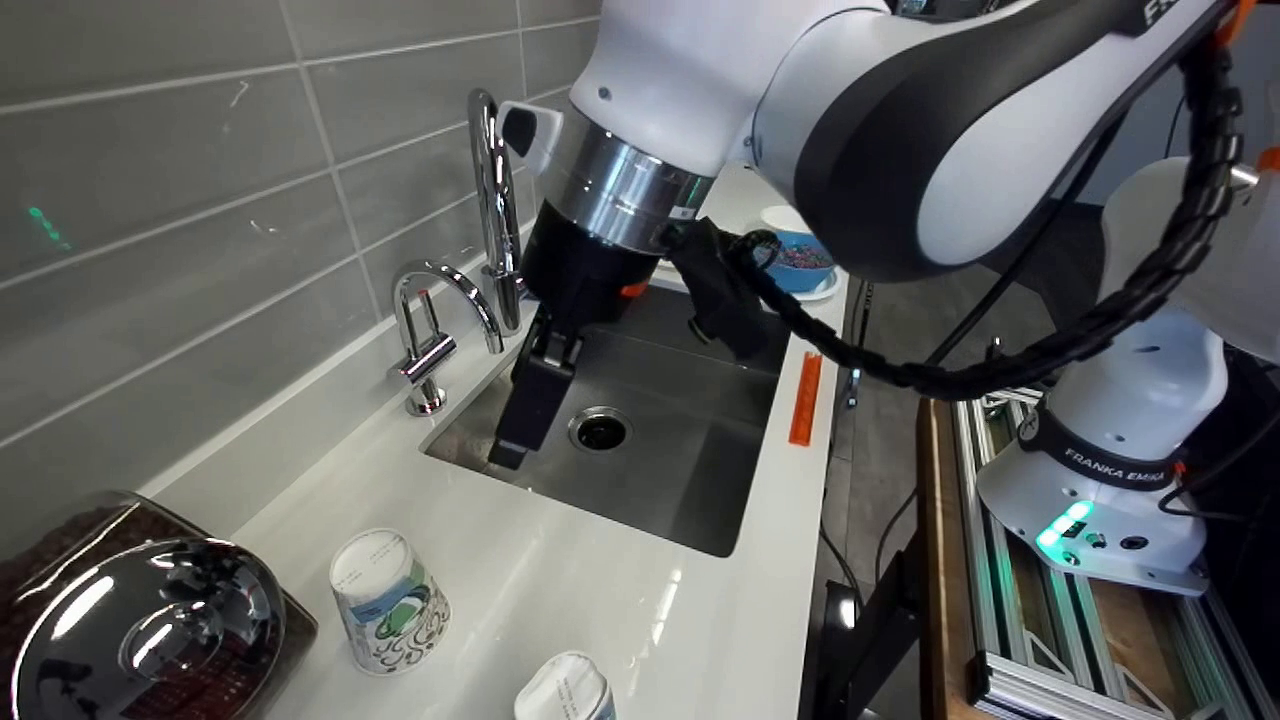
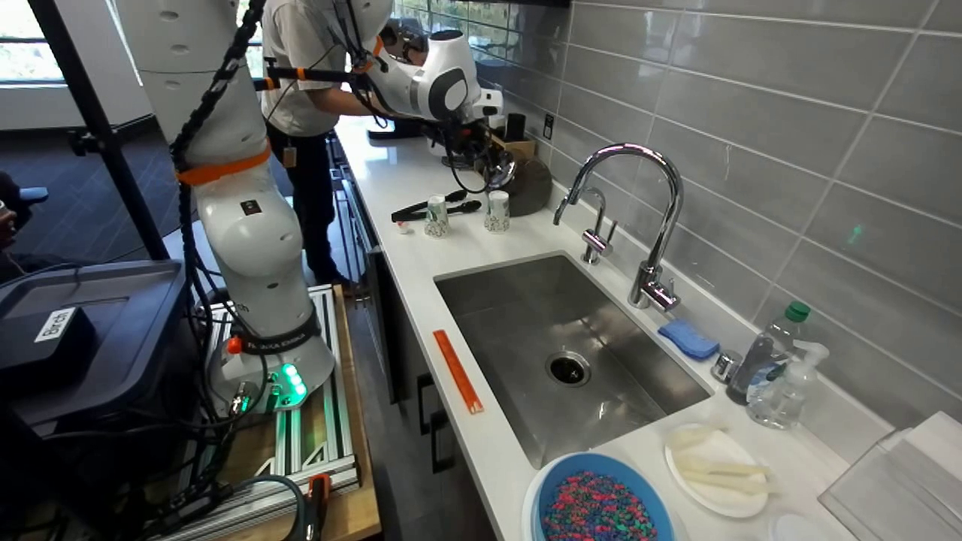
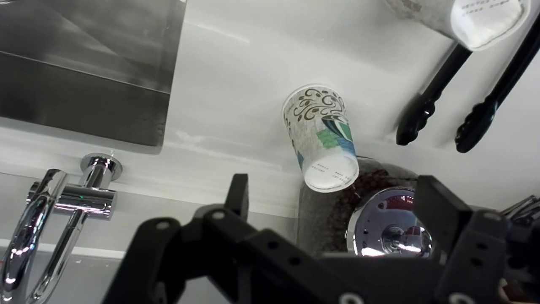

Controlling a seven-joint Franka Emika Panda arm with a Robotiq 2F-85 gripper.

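My gripper is open, its two dark fingers wide apart with nothing held between them. A patterned paper cup (image 3: 319,126) stands upside down on the counter, beyond the fingertips in the wrist view and apart from them. From exterior view 1, the same cup (image 1: 390,606) is at the lower left, while my gripper (image 1: 510,454) hangs nearer the sink. A second upturned cup (image 1: 564,690) is cut off by the bottom edge there; its dented base shows in the wrist view. Both cups (image 2: 497,212) appear in exterior view 2.
Beside the first cup sits a dark container with a shiny lid (image 1: 168,636). Black tongs (image 3: 435,96) lie close to the second cup. Taps (image 1: 426,348) rise behind the sink (image 1: 672,420), and an orange strip (image 1: 806,398) lies on its front edge.
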